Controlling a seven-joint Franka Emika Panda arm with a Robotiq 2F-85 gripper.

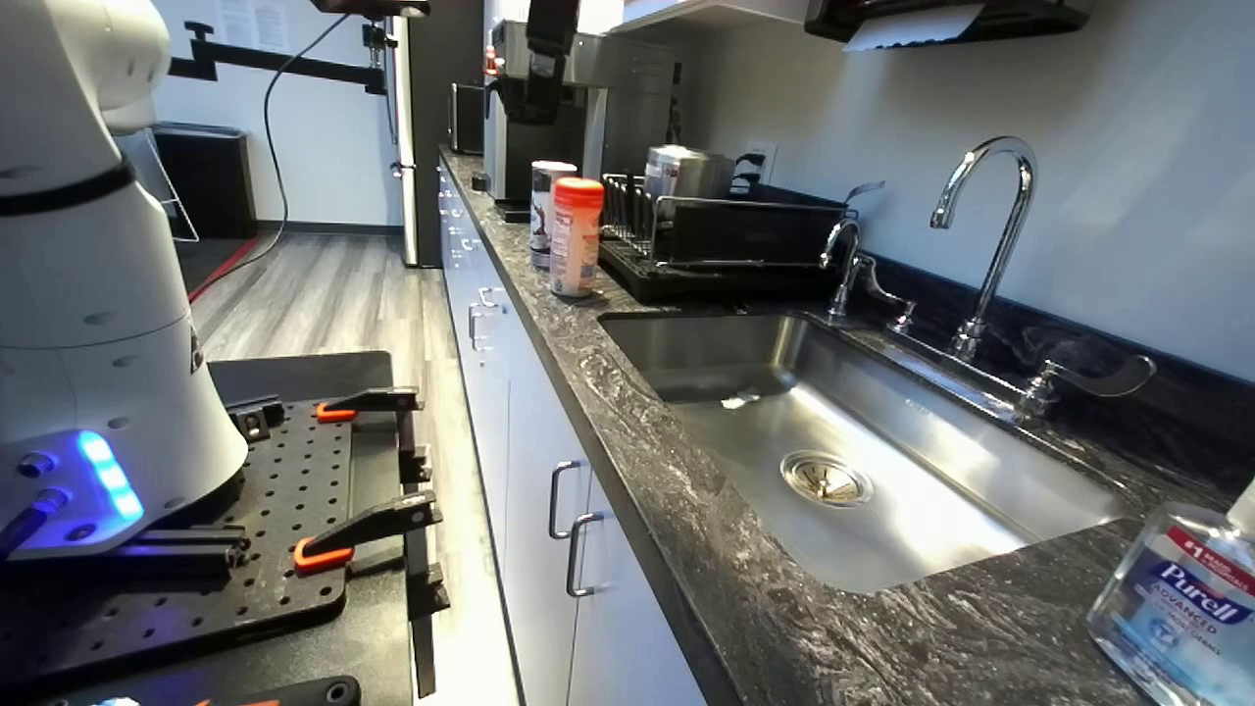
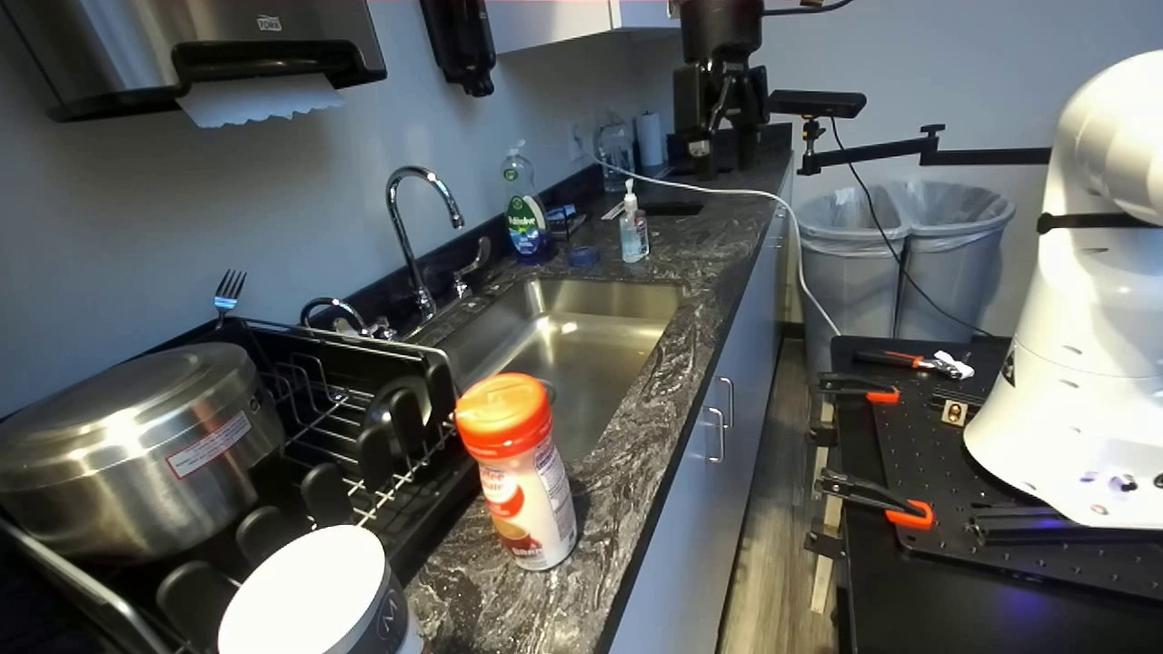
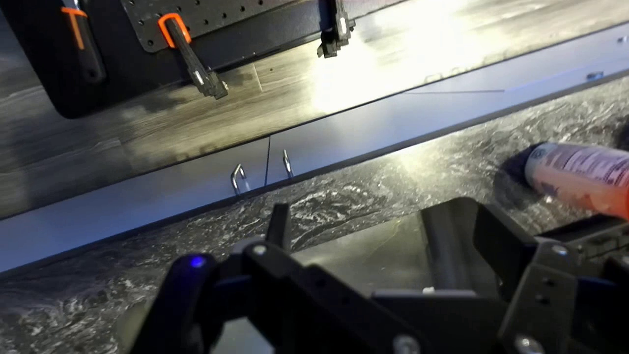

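Note:
My gripper (image 2: pixel 724 163) hangs over the counter by the sink, well above the surface. Its black fingers (image 3: pixel 279 227) are spread wide in the wrist view, and nothing is between them. The creamer bottle (image 2: pixel 517 480), with an orange-red cap, stands upright on the counter beside the dish rack. At the right edge of the wrist view the same bottle (image 3: pixel 581 174) appears, outside the fingers and apart from them. The steel sink (image 1: pixel 812 447) looks empty but for a small white scrap near its far end.
A dish rack (image 1: pixel 741 241) holds a steel pot (image 2: pixel 142 436). Beside the creamer stands a white canister (image 2: pixel 316 599). The tall faucet (image 1: pixel 1000 224) rises at the sink's back edge. Purell hand sanitizer (image 1: pixel 1182 612) and dish soap (image 2: pixel 525 213) occupy the counter across the sink from the dish rack. Bare counter runs along the front edge.

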